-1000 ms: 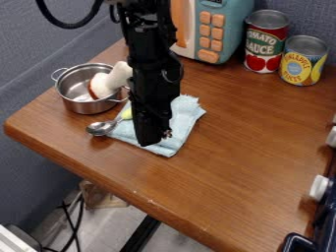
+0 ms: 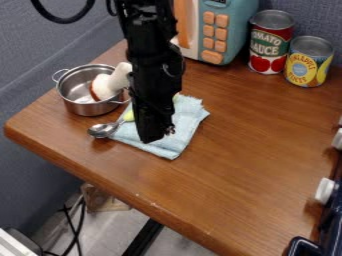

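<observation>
My black gripper (image 2: 152, 128) reaches down from the top centre over a folded pale blue cloth (image 2: 187, 130) on the wooden table. Its lower end is at the cloth, and whether it is open or shut is hidden by its dark body. A metal spoon (image 2: 103, 130) with a yellow-green part lies at the cloth's left, partly behind the gripper. A steel pot (image 2: 74, 94) with a white and pinkish item in it stands at the back left.
A toy microwave (image 2: 222, 22), a tomato sauce can (image 2: 270, 44) and a yellow can (image 2: 309, 63) stand at the back. A dark appliance (image 2: 319, 230) is at the right edge. The table's front and right middle are clear.
The gripper has shifted very slightly upward. The objects on the table appear unmoved.
</observation>
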